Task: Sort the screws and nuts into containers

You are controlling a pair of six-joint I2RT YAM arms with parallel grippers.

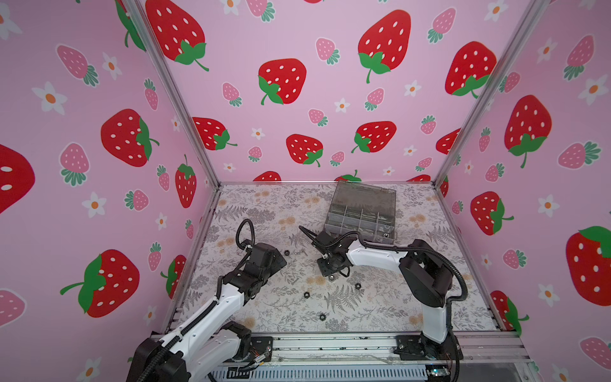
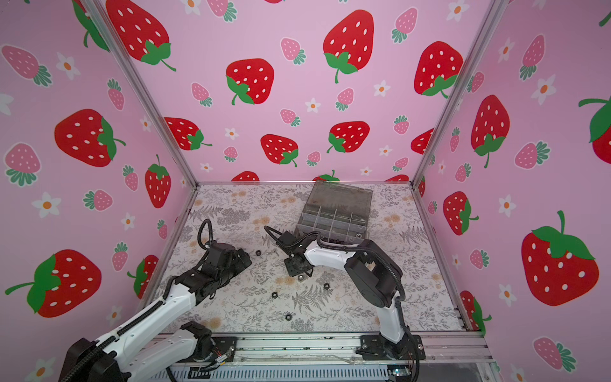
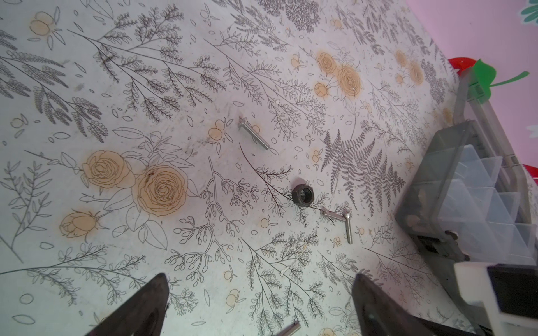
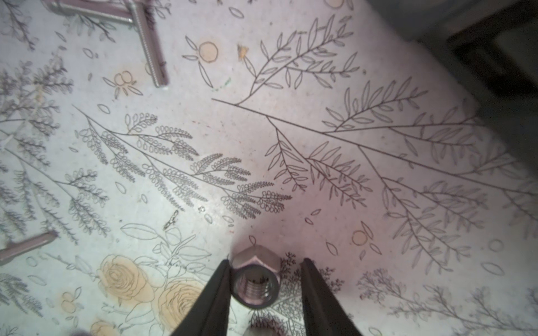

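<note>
In the right wrist view, a metal hex nut (image 4: 255,278) rests on the table between the fingers of my right gripper. It lies close to the left finger (image 4: 215,302), while a clear gap separates it from the right one; the fingers are part open. My left gripper is wide open and empty above the left of the table. A dark nut (image 3: 302,195) and several screws, one of them silver (image 3: 254,133), lie loose in the left wrist view. The grey sorting box (image 1: 362,197) stands at the back, its lid open and its compartments divided.
Other dark nuts lie scattered near the front, such as one nut (image 1: 322,317) by the edge and another nut (image 1: 357,286) right of my right gripper. My right arm (image 1: 382,256) passes just in front of the box. The table's back left is clear.
</note>
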